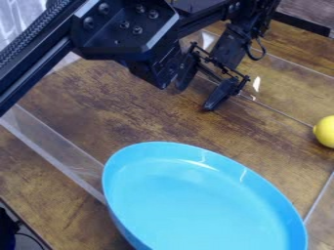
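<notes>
The black robot arm (131,34) reaches in from the upper left, and its gripper (209,83) is low over the wooden table at the upper middle. Its dark fingers are apart, with bare table showing between them, so it is open and holds nothing. A large light-blue oval bowl (202,210) fills the bottom of the view, below and apart from the gripper. A yellow round object (325,132) sits at the right edge, cut off by the frame.
Bare wooden table (92,107) lies left of the gripper and between it and the bowl. Clear strips run along the table's left and right. Dark cables show at the bottom left corner.
</notes>
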